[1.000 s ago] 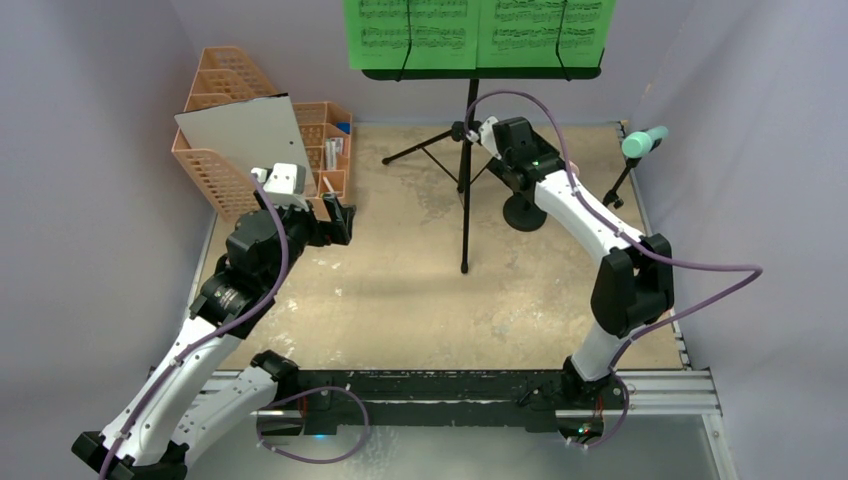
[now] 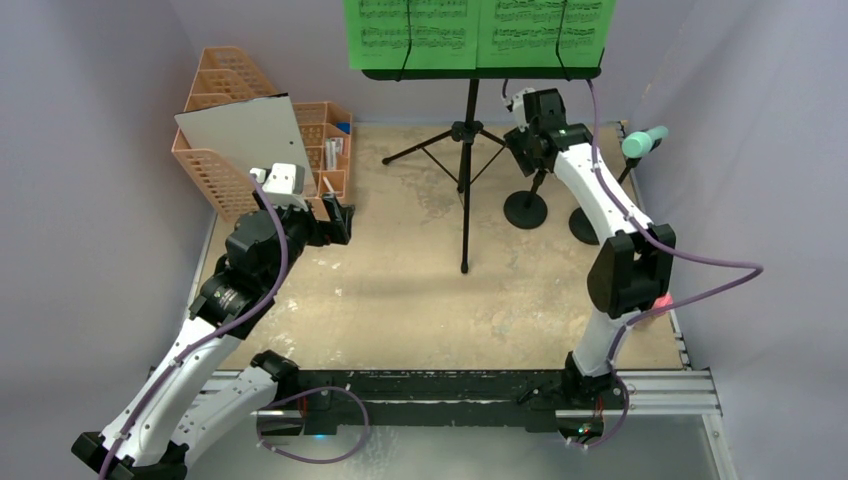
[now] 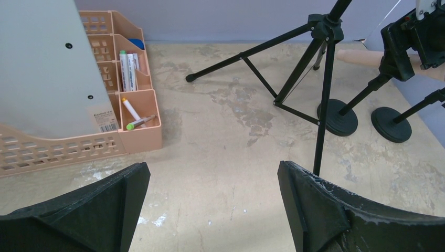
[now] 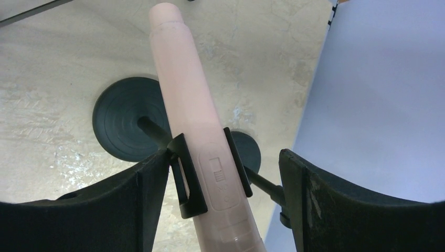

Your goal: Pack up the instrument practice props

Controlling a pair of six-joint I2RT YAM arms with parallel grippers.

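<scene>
In the right wrist view, a pink microphone [image 4: 191, 84] rests slanted in the black clip [image 4: 190, 184] of a round-based stand [image 4: 123, 126]. My right gripper is open, its fingers [image 4: 149, 194] on either side of the microphone with gaps showing; whether they reach down to its level I cannot tell. A mint-green microphone [image 2: 636, 142] sits on the second stand at the right wall. My left gripper hangs open and empty in front of the tan organizer [image 3: 140, 137], which holds a whiteboard [image 3: 47, 63] and several markers [image 3: 130, 71].
A black music stand [image 2: 467, 165] with green sheet music [image 2: 420, 35] stands at the back, its tripod legs spread close to my right gripper. Something pink [image 2: 661, 302] lies at the right table edge, partly behind the arm. The middle and front of the table are clear.
My right gripper has moved rightward and slightly back, away from the music stand's pole. The base of the second stand has come into sight. The left arm is still.
</scene>
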